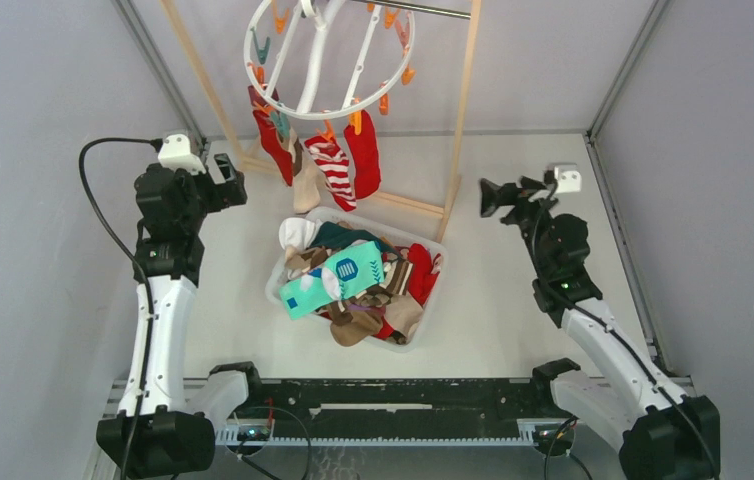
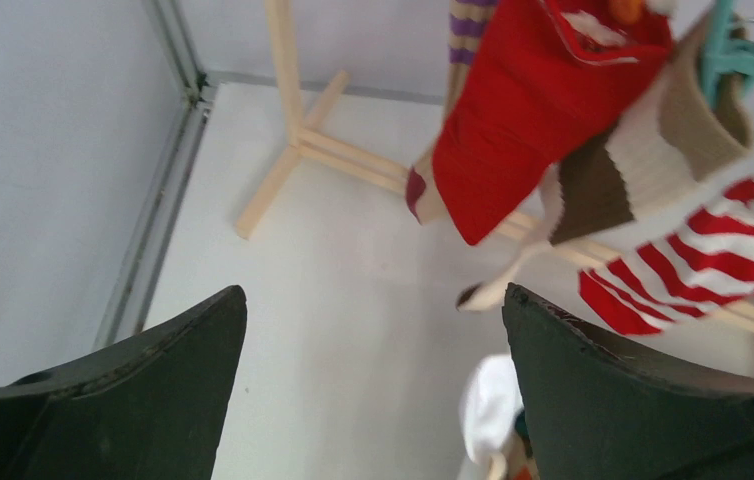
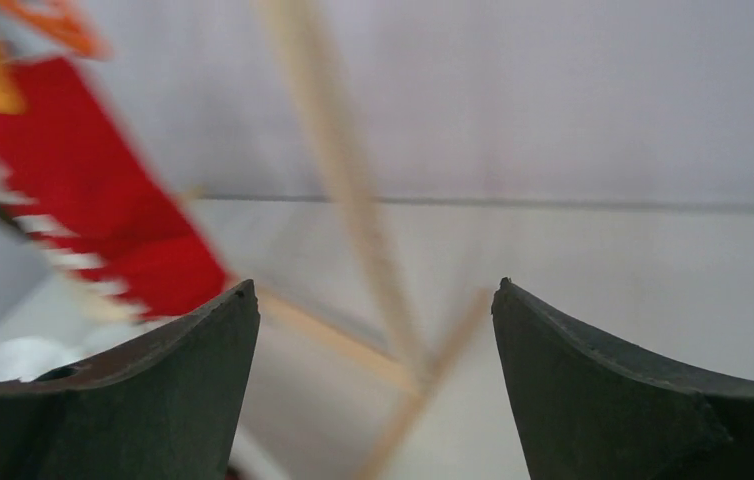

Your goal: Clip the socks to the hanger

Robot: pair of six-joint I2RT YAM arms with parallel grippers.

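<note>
The round white hanger (image 1: 305, 112) hangs at the top of the top view, with orange and teal clips round its ring. Clipped along its front left are a plain red sock (image 1: 364, 155), a red-and-white striped sock (image 1: 331, 172), a beige sock (image 1: 306, 184) and a dark red one (image 1: 271, 140). Left of these socks, clear of them, my left gripper stands open and empty. Over on the right side, my right gripper is open too, nothing between its fingers; its wrist view is blurred.
Below the hanger, a pale bin (image 1: 275, 290) holds a heap of socks, a teal patterned one on top. A wooden frame (image 1: 458, 110) surrounds the hanger, its foot beam low behind the bin. Bare table lies on both sides.
</note>
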